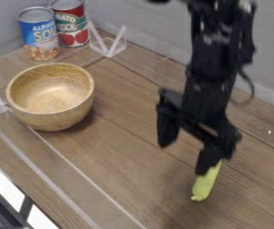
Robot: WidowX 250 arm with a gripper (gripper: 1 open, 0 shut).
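Note:
My black gripper (190, 141) hangs low over the right part of the wooden table, open, its two fingers spread left and right. A pale green spoon-like utensil (203, 186) lies below the right finger, its upper part hidden behind the gripper. A wooden bowl (50, 112) sits on the left of the table, apart from the gripper.
Two cans stand at the back left, a soup can (40, 34) and a red tomato can (72, 22), beside a white plastic stand (107, 43). The table's middle and front (109, 170) are clear. A wall runs along the back.

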